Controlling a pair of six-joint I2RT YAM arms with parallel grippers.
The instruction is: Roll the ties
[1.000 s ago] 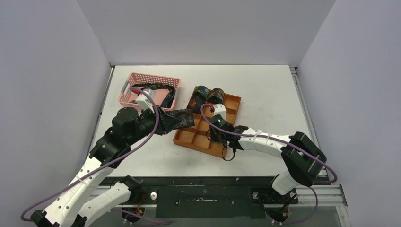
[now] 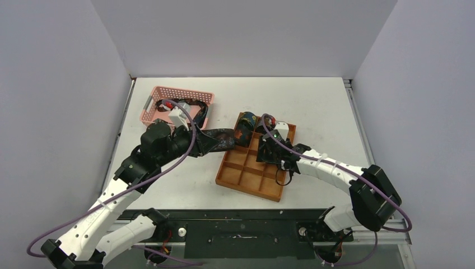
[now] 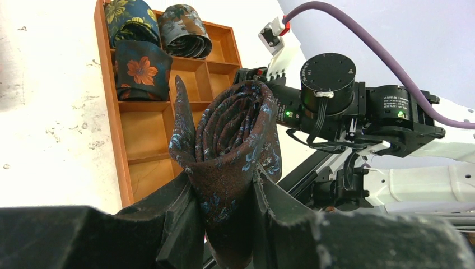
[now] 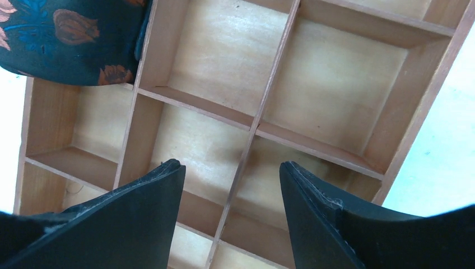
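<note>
A dark brown rolled tie with blue flecks [image 3: 235,143] is pinched between the fingers of my left gripper, its coiled end standing up. In the top view this tie [image 2: 222,139] reaches over the left edge of the wooden compartment box [image 2: 237,177]. My right gripper is open above empty compartments, with nothing between its fingers. Rolled ties lie in the box's far-left compartments: one green-yellow [image 3: 131,21], one grey-brown [image 3: 184,32] and one teal with orange flowers [image 3: 143,71].
A pink basket [image 2: 185,92] with dark ties inside stands at the back left. Several front and right box compartments are empty. White tabletop [image 2: 320,120] lies clear to the right of the box.
Compared with a second ago, the box lies further right and nearer the front. My right gripper went along with it. The left gripper shifted a little right, still with the tie.
</note>
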